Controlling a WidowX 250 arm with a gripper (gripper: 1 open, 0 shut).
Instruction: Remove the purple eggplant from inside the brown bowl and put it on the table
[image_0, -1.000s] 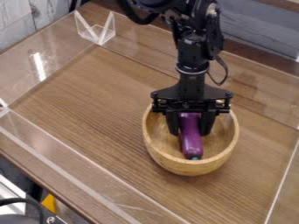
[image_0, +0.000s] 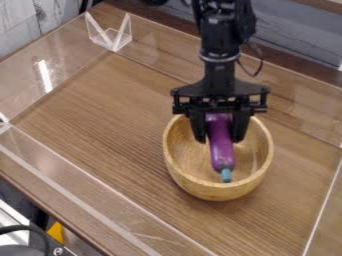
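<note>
The purple eggplant (image_0: 221, 150) hangs within the outline of the brown bowl (image_0: 187, 182), its blue-green tip pointing toward the camera. My gripper (image_0: 219, 125) is over the bowl's far side, shut on the upper end of the eggplant. Dark fingers cover that end, so the contact itself is partly hidden. Whether the lower tip still touches the bowl's inside cannot be told from this angle.
Bare wooden table (image_0: 100, 140) spreads to the left of the bowl, with a further clear strip at the right. A clear wire-like holder (image_0: 110, 32) stands at the back left. Dark cables lie off the near left edge.
The gripper has risen and shifted slightly right, and the eggplant has come up with it. Its tip is now showing more of its blue-green. The bowl has stayed in place.
</note>
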